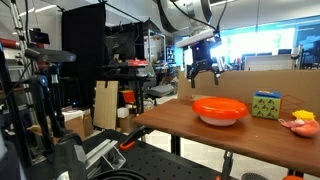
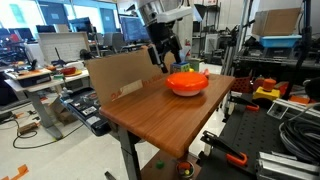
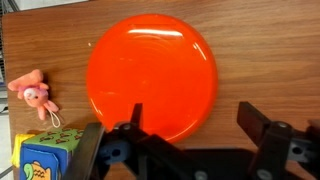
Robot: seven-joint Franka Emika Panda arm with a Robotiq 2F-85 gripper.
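Note:
A round orange frisbee-like disc (image 3: 152,78) lies face up on the wooden table, filling the middle of the wrist view. From the side, the orange disc (image 1: 220,105) rests on top of a paler bowl-like thing (image 1: 222,120). My gripper is above the table with its fingers spread wide apart and nothing between them. In the first exterior view the gripper (image 1: 204,80) hangs higher than the disc, pointing down, not touching it. What lies under the disc is hidden from above.
A colourful cube (image 3: 42,155) and a small pink plush toy (image 3: 34,92) lie beside the disc. Farther along the table is a pinkish-orange toy (image 1: 300,123). Bare tabletop (image 2: 160,119) stretches out on the disc's other side. A cardboard panel (image 2: 120,80) stands along one edge.

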